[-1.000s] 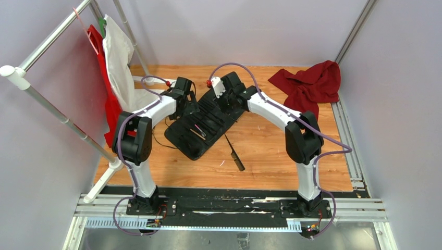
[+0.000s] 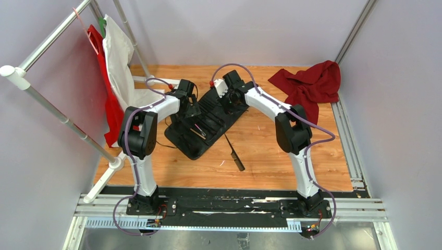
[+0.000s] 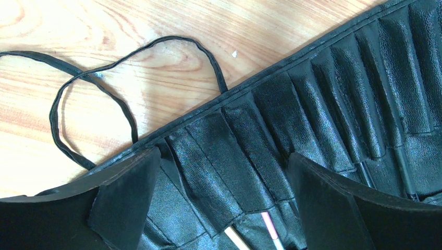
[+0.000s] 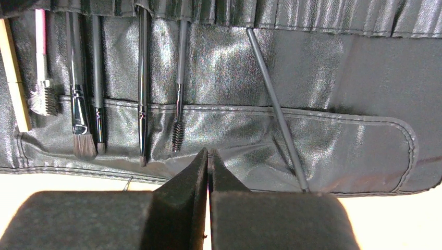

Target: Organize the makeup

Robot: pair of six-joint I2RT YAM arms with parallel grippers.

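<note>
A black brush roll (image 2: 194, 148) lies unrolled at a slant on the table. In the right wrist view, several makeup brushes stand in its pockets, among them a wide brush (image 4: 78, 112), a spoolie (image 4: 178, 130) and a pink-handled brush (image 4: 41, 62). One slim grey stick (image 4: 281, 120) leans askew from its pocket, its lower end at the roll's edge. My right gripper is shut over this edge, nothing visible between its fingers. Above the pocket side, my left gripper stands open, its fingers wide apart with pockets showing below.
A black tail comb (image 2: 236, 159) lies beside the roll on bare table. Ties (image 3: 125, 62) trail off the roll's far edge. A red cloth (image 2: 312, 86) is heaped at the back right; a clothes rack (image 2: 49, 109) stands left. The front right table is clear.
Over the last second both arms have shifted slightly, the left one a little to the right and downward. A thin dark tip at the roll's right edge now shows farther up and right.
</note>
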